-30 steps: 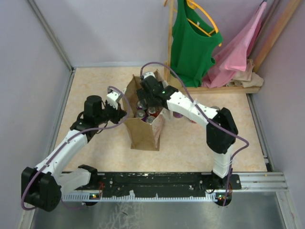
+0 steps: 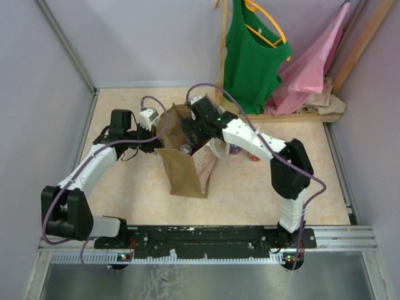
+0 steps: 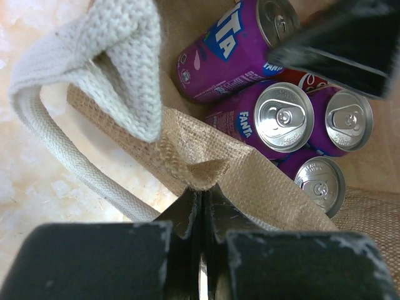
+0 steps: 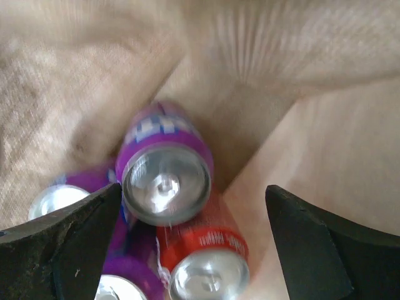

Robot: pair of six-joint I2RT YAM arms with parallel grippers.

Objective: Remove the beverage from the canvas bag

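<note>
The tan canvas bag (image 2: pixel 181 175) stands open in the middle of the table, with purple Fanta cans (image 3: pixel 284 115) and a red can (image 4: pixel 206 250) inside. My left gripper is shut on the bag's rim at its left side, fabric gathered at the fingertips. Inside the bag my right gripper is open. A tilted purple can (image 4: pixel 165 178) shows between its fingers, partly over the red one; contact cannot be told. From above, the right gripper (image 2: pixel 197 128) hides most of the cans.
Beside the bag, on its right, a purple can (image 2: pixel 234 149) and a red can (image 2: pixel 254 157) show partly past the right arm. A white strap (image 3: pixel 87 69) hangs by the left gripper. Clothes on a rack (image 2: pixel 275 117) stand behind. The front right table is clear.
The left gripper has moved down and toward the back left.
</note>
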